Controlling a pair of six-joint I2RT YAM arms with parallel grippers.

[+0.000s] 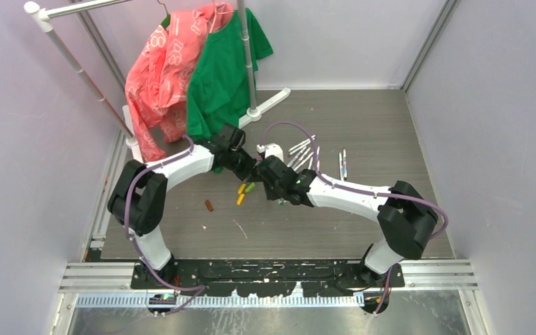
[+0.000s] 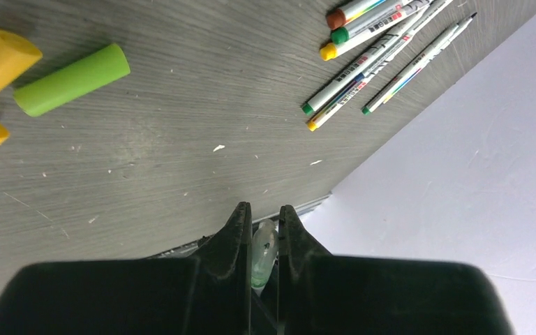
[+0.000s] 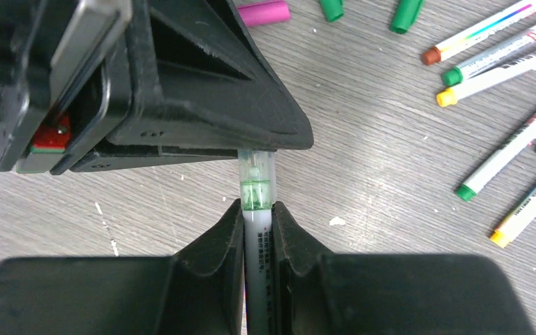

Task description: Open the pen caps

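A white marker [image 3: 257, 272] with a clear, green-tinted end stands lengthwise between the fingertips of my right gripper; whether those fingers press on it is hard to tell. My left gripper is shut on that clear end, just beyond the right gripper's tips in the right wrist view. In the top view both grippers meet over the middle of the table. Loose caps lie below: green [image 2: 72, 80], yellow [image 2: 0, 63], pink [image 3: 264, 12] and brown [image 1: 209, 205].
Several markers [image 3: 495, 153] lie at the back right of the table. A clothes rack [image 1: 271, 103] with red and green garments stands at the back left. The front of the table [image 1: 300, 237] is clear.
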